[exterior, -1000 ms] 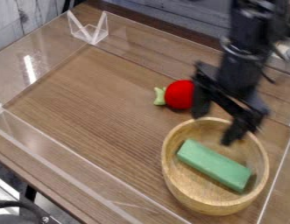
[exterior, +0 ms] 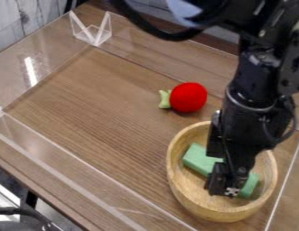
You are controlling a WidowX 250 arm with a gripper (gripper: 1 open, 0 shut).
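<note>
The black gripper [exterior: 242, 162] hangs over a wooden bowl [exterior: 188, 198] at the lower right of the camera view, its fingers open and reaching down at a green block [exterior: 202, 161] in the bowl, partly hiding it. A red round object [exterior: 189, 97] with a small green piece [exterior: 165, 99] beside it lies on the table above the bowl.
The wooden table [exterior: 85, 117] is clear in the middle and left. A clear V-shaped stand [exterior: 91, 27] stands at the back left. Dark cables lie at the lower left edge.
The gripper has come forward and down into the bowl, over the green block, from behind it. The red object has not visibly moved.
</note>
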